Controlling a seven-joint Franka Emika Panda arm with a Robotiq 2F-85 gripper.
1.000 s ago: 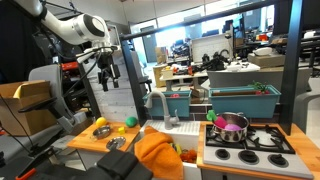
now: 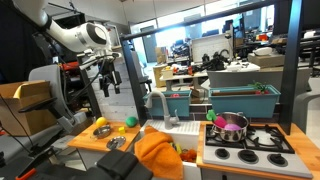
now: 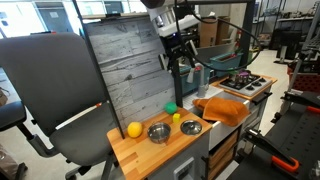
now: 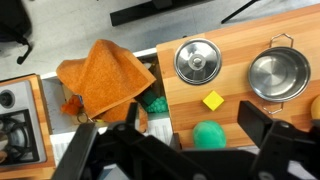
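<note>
My gripper (image 2: 108,88) hangs high above the left part of the counter, open and clear of everything below. In the wrist view its dark fingers (image 4: 127,135) stand wide apart with nothing held between them. Beneath it lie a round green thing (image 4: 209,136), a small yellow block (image 4: 212,100) and a silver lid (image 4: 198,61). A steel pot (image 4: 279,74) sits farther right on the wood. An orange cloth (image 4: 104,77) is draped over the sink area, hiding part of it.
A stove (image 2: 250,150) with a filled pot (image 2: 230,126) on it stands at the right. The faucet (image 2: 161,106) rises behind the sink. A yellow ball-like thing (image 3: 134,130) lies near the counter's end, and a blue bin (image 2: 245,104) is at the back.
My arm's hand has shifted slightly to the right and down in exterior view 1. The things on the counter have not visibly moved.
</note>
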